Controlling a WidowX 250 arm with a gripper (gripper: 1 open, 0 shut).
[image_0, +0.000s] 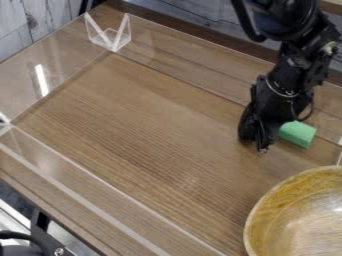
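Note:
My black gripper (257, 134) is low on the wooden table (134, 130) at the right, beside a green block (298, 133) whose left part it partly covers. The fingertips are dark and crowded against the block, so whether anything is between them is unclear.
A large yellow bowl (293, 210) fills the lower right corner. A clear V-shaped plastic object (110, 32) stands at the back left. The middle and left of the table are clear.

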